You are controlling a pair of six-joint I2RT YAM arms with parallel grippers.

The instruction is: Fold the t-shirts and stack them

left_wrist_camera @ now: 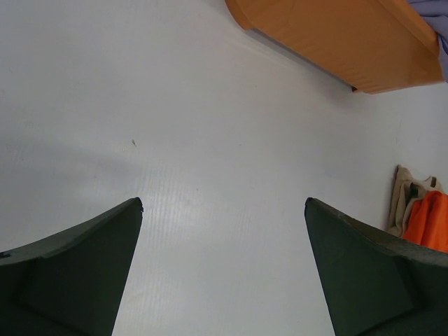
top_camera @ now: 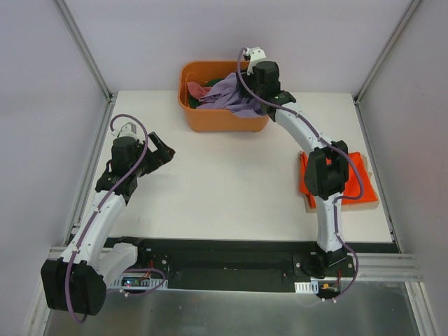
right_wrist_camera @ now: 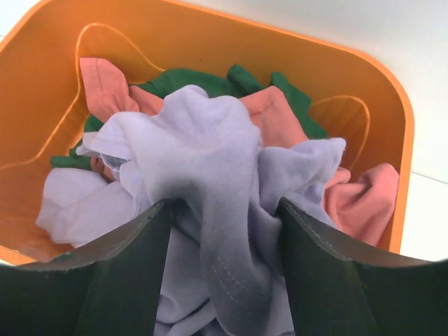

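A crumpled lavender shirt lies bunched in the orange bin at the back of the table. In the right wrist view, folds of the lavender shirt rise between the fingers of my right gripper, which stand well apart on either side. Pink cloth and green cloth show beneath and behind it. My left gripper hangs open over the left of the table; its view shows only bare surface between the fingers. An orange folded shirt rests at the right.
Under the orange shirt, beige edges of a stack show. The white tabletop is clear in the middle. The bin walls surround the cloth close to my right gripper.
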